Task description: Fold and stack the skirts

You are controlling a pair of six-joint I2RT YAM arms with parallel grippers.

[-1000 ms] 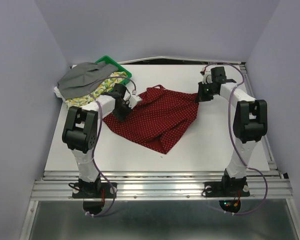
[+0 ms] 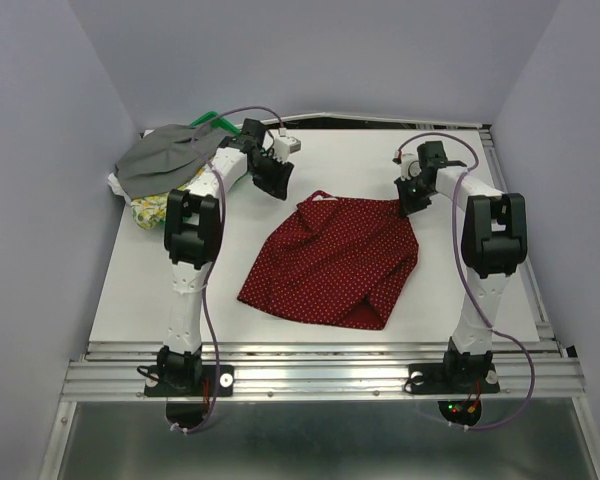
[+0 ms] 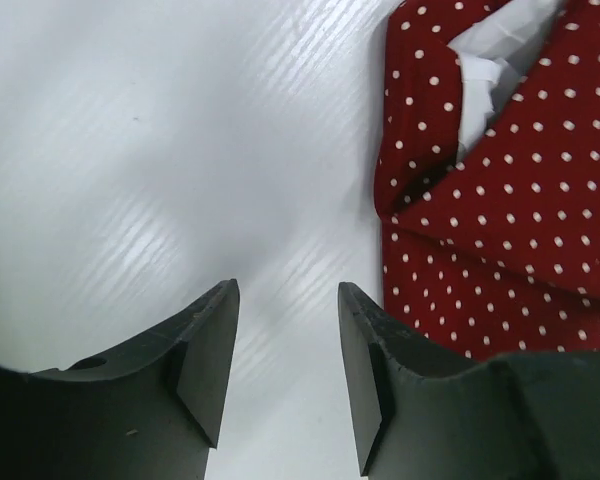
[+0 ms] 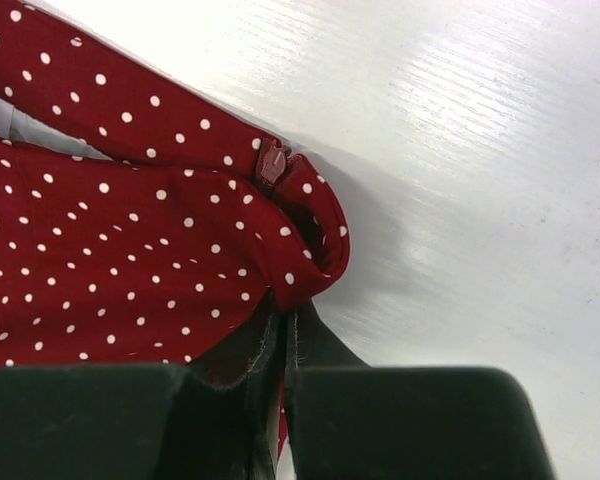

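The dark red skirt with white dots (image 2: 330, 260) lies spread, a little rumpled, over the middle of the white table. At its upper right corner, my right gripper is shut on the bunched waistband, beside a small red tab (image 4: 273, 163). Beyond the skirt's upper left edge hangs my left gripper, open, with only bare table between its fingers. In the left wrist view the folded waistband (image 3: 420, 110) shows a white lining (image 3: 485, 85) to the right of that gripper.
A green basket (image 2: 212, 119) stands at the table's back left, holding grey cloth (image 2: 160, 160) and a yellow patterned cloth (image 2: 148, 211); my left arm partly covers it. Bare table (image 2: 160, 300) shows to the skirt's left and along the front.
My left gripper went up and right, off the skirt. The skirt's left side now lies further right. My right gripper has shifted slightly rightward with its corner.
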